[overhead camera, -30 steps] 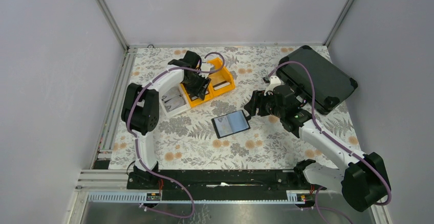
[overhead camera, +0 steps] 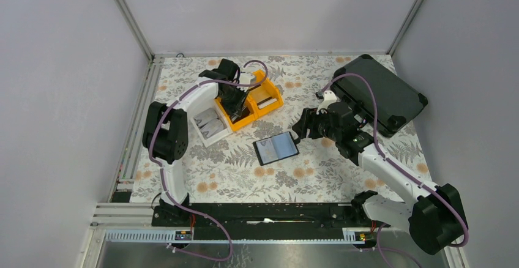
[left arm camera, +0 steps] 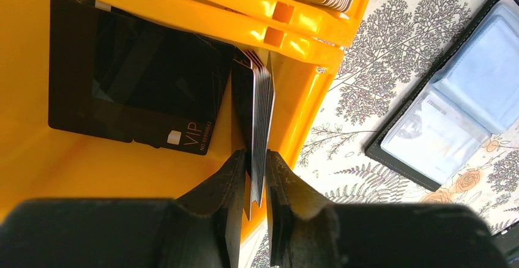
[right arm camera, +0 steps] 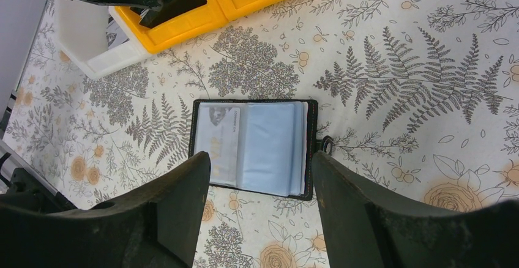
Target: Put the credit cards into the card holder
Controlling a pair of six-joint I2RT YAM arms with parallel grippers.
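Note:
In the left wrist view, a stack of thin cards [left arm camera: 262, 109] stands on edge against the near wall of the yellow bin [left arm camera: 306, 112]. Fingertips of my left gripper straddle the stack's lower end, very close to both sides; whether they press on it is unclear. Black VIP cards [left arm camera: 153, 78] lie flat beside the stack. The card holder [right arm camera: 254, 148], black-edged with clear and pale blue sleeves, lies spread on the table. My right gripper is open above it, nothing between its fingers, which appear either side of the holder in the right wrist view.
Another yellow compartment [overhead camera: 278, 104] with light cards adjoins on the right, and a white bin [overhead camera: 214, 139] on the left. A dark case [overhead camera: 379, 90] occupies the back right. Patterned table around the holder is clear.
The yellow and white bins have shifted slightly towards the front right, and my left gripper has moved a little inside the yellow one. The right arm and card holder look still.

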